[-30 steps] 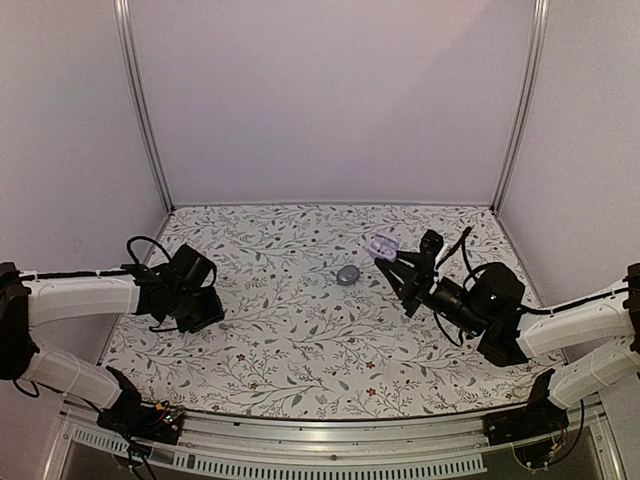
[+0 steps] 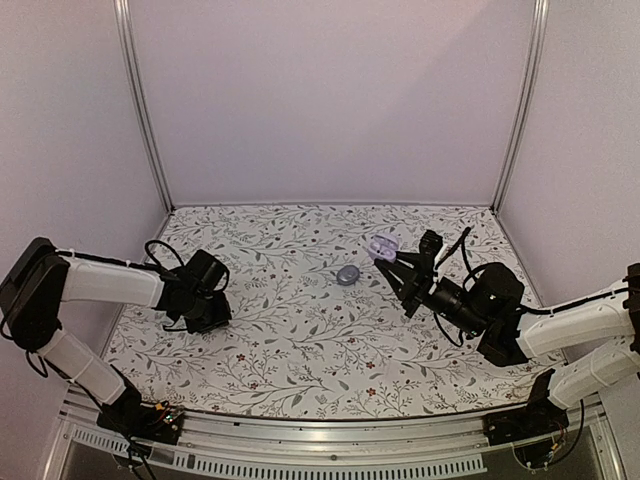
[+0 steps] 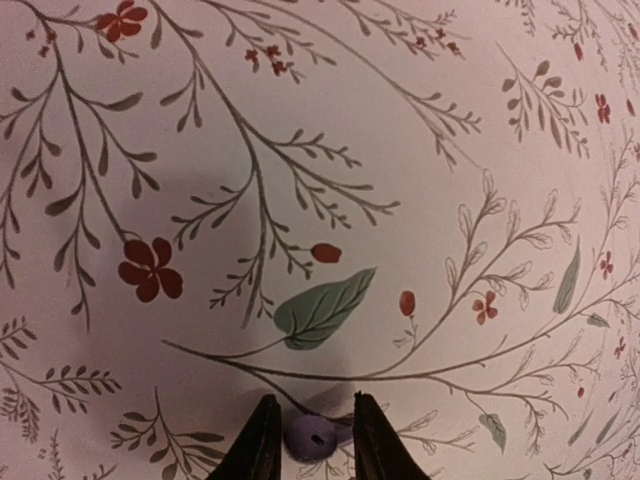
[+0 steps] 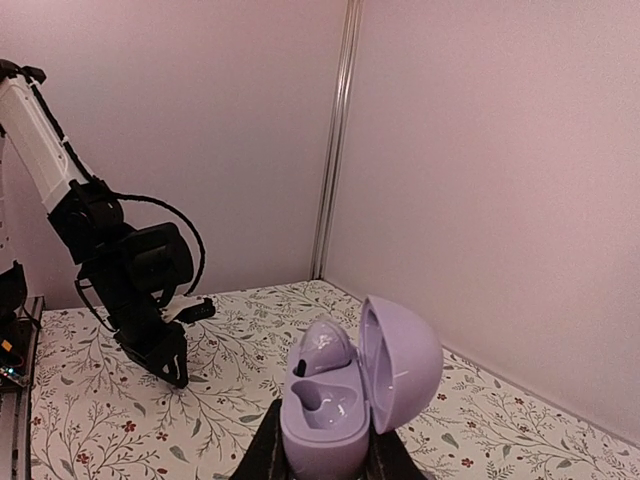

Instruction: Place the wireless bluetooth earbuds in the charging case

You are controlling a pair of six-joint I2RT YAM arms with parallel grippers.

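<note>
The lilac charging case [image 2: 384, 246], lid open, is held up by my right gripper [image 2: 394, 266], shut on it; in the right wrist view the case [image 4: 325, 425] shows a cavity with a hollow and a rounded piece at its back. My left gripper is low over the floral mat at the left, its fingers apart, with a small purple earbud [image 3: 311, 438] between or just beneath the tips; whether they touch it is unclear. In the top view that earbud is hidden by the left gripper [image 2: 215, 318].
A round grey-lilac object [image 2: 348, 275] rests at the middle of the patterned mat [image 2: 280, 350]. Walls bound the back and sides, and a metal rail [image 2: 330, 425] runs along the front. Much of the mat is bare.
My left arm has moved slightly to the right, its wrist and elbow shifting. The right arm with the case has stayed still.
</note>
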